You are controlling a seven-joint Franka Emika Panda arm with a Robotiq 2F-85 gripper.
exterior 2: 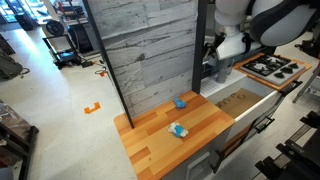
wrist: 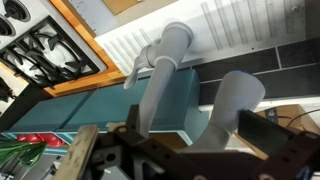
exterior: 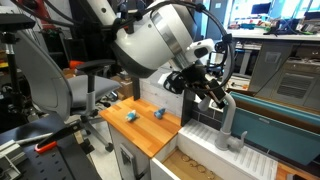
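A light grey, curved faucet (exterior: 227, 122) rises from the white back ledge of the sink unit. In the wrist view its upright tube (wrist: 160, 85) bends below the gripper, and the spout end (wrist: 236, 95) comes up between the two dark fingers. From the side, my gripper (exterior: 207, 92) is seen at the spout, pointing down from the white arm. Whether the fingers press on the spout or only stand around it cannot be made out. A small lever (wrist: 138, 66) sticks out beside the faucet's base.
Two small blue items, one nearer (exterior 2: 178, 130) and one farther (exterior 2: 180, 102), lie on the wooden counter (exterior 2: 150, 143). A stove top (exterior 2: 273, 68) stands beyond the sink (exterior 2: 236, 104). Behind the faucet runs a teal panel (exterior: 265, 130).
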